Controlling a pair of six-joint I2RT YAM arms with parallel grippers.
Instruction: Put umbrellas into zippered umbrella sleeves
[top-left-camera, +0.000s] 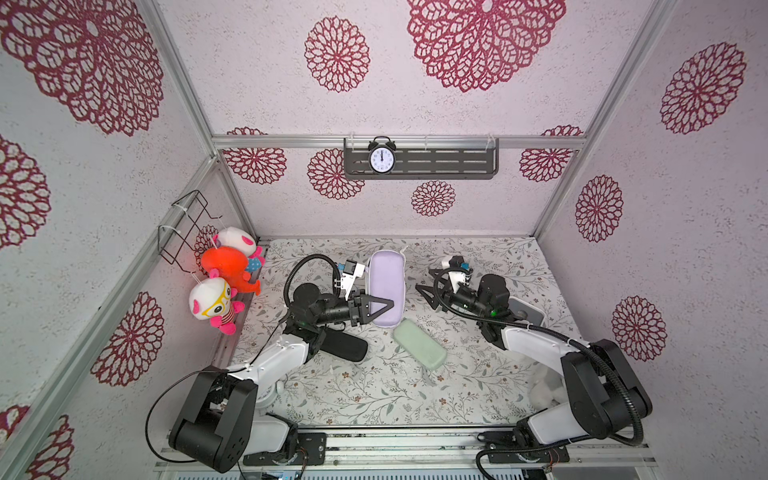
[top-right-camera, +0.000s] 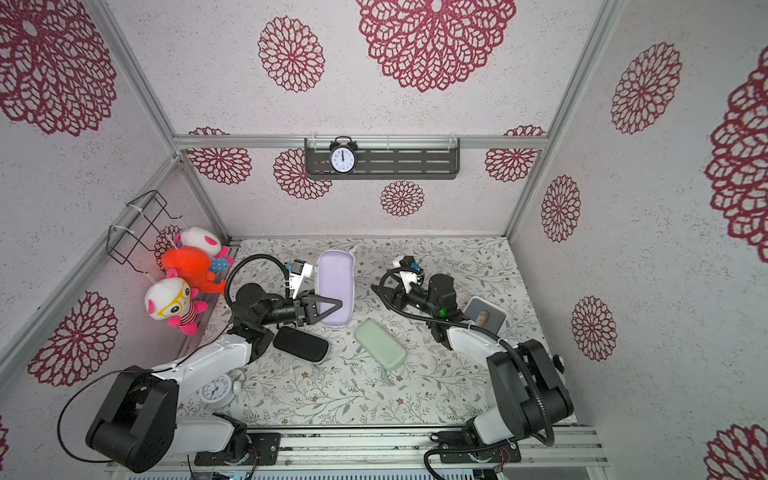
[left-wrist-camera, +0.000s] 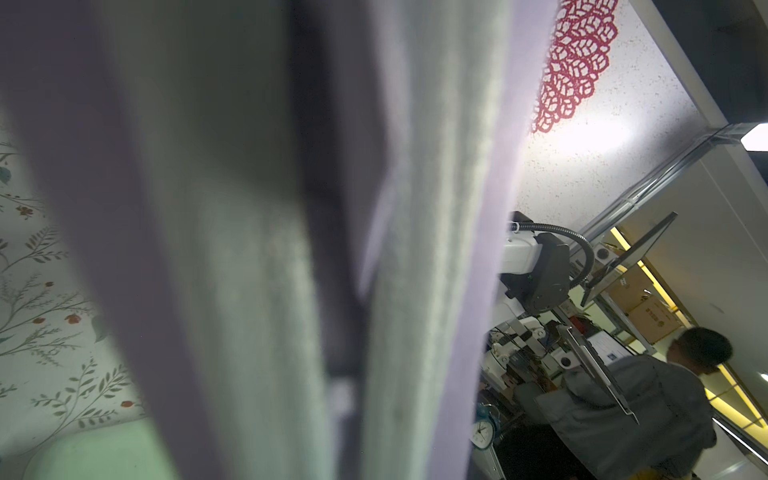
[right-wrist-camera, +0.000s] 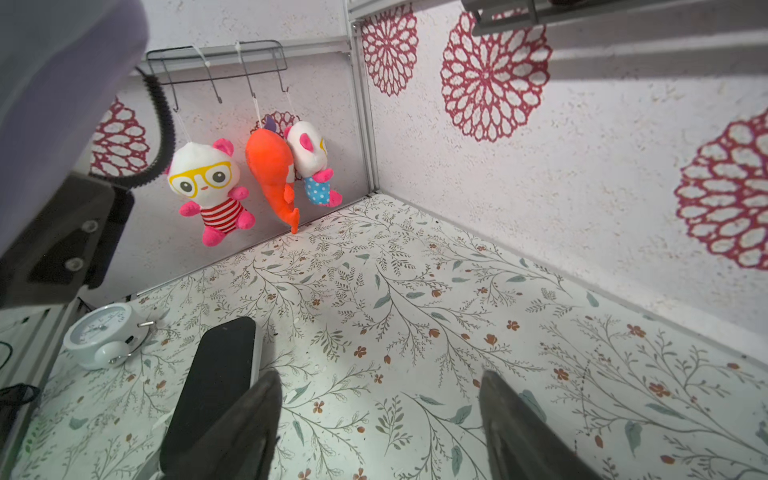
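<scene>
My left gripper (top-left-camera: 378, 309) is shut on the purple sleeve (top-left-camera: 386, 276), which it holds raised above the middle of the table. In the left wrist view, the sleeve's greyish zipper edges (left-wrist-camera: 416, 240) run close to the camera, with a dark gap between them. What is inside cannot be made out. To the right and apart from the sleeve, my right gripper (top-left-camera: 424, 288) has its fingers (right-wrist-camera: 520, 432) spread, with only tablecloth showing between them. A green sleeve (top-left-camera: 420, 344) lies on the table below the purple one. No umbrella can be clearly identified.
A black case (top-right-camera: 301, 344) lies under the left arm. Beyond the right forearm sits a grey case (top-right-camera: 485, 314). At the front left is a white clock (top-right-camera: 216, 390); plush toys (top-left-camera: 220, 300) hang from the left wall. Open table lies behind both grippers.
</scene>
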